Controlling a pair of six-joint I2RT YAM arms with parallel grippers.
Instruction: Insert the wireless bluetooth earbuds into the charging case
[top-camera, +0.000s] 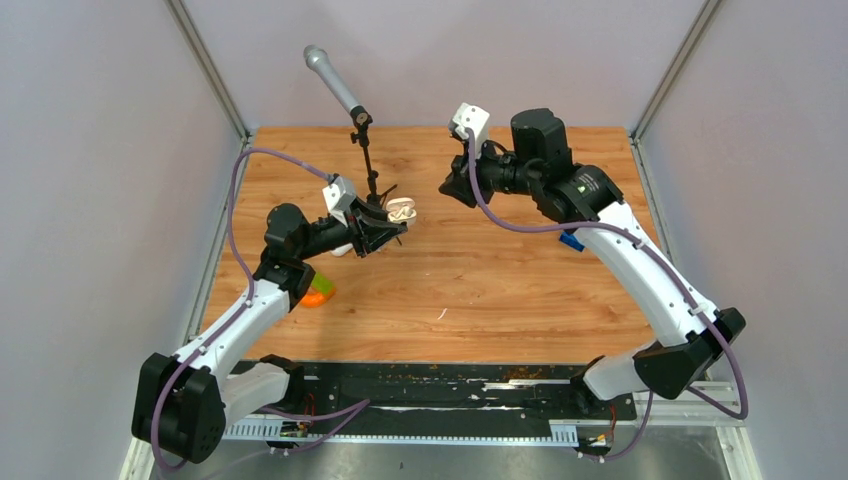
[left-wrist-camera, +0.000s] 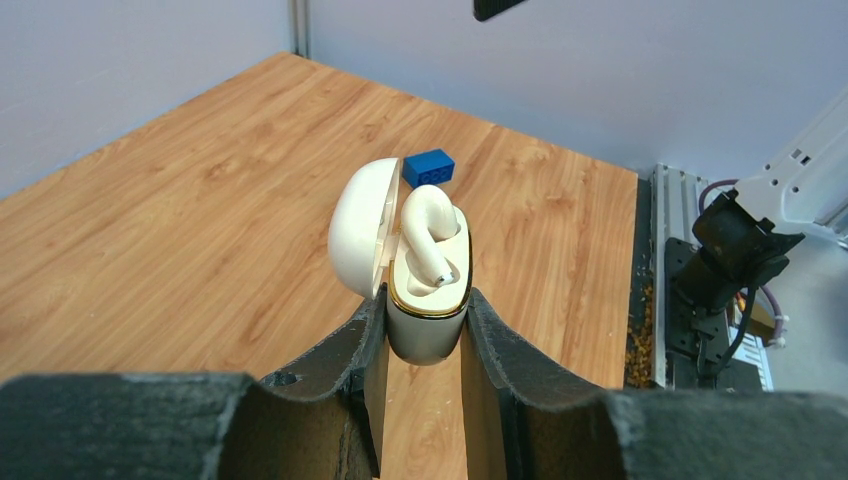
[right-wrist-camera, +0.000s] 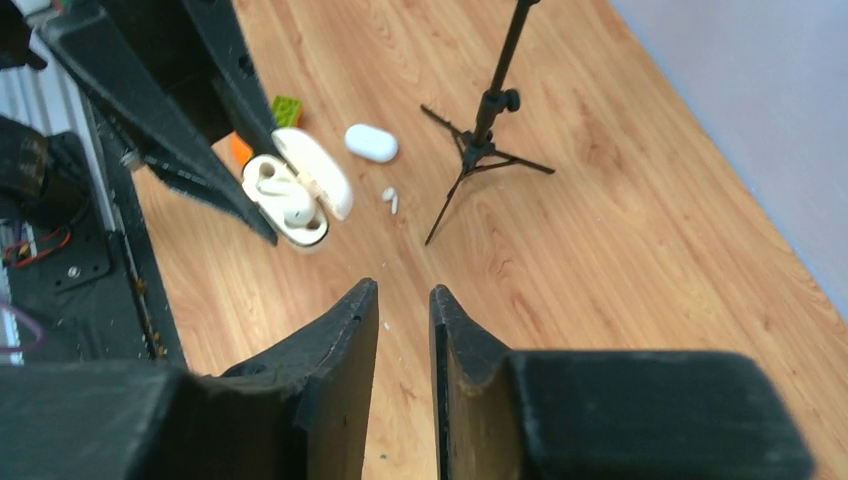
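My left gripper is shut on the white charging case (left-wrist-camera: 425, 345), one finger on each side of its base. The case is held above the table with its lid (left-wrist-camera: 358, 228) swung open. A white earbud (left-wrist-camera: 427, 222) lies across the top of the base; whether it sits fully in its slot I cannot tell. On the table a small white earbud (right-wrist-camera: 390, 196) shows in the right wrist view, beyond the case. Well to the right of the case, my right gripper is part open, with bare table visible between its fingertips.
A microphone stand (right-wrist-camera: 480, 140) rises behind the left gripper, its legs spread on the table. A white rounded object (right-wrist-camera: 371, 142) and an orange-green item (top-camera: 319, 290) lie nearby. A blue block (left-wrist-camera: 428, 167) sits at the right. Mid-table is mostly clear.
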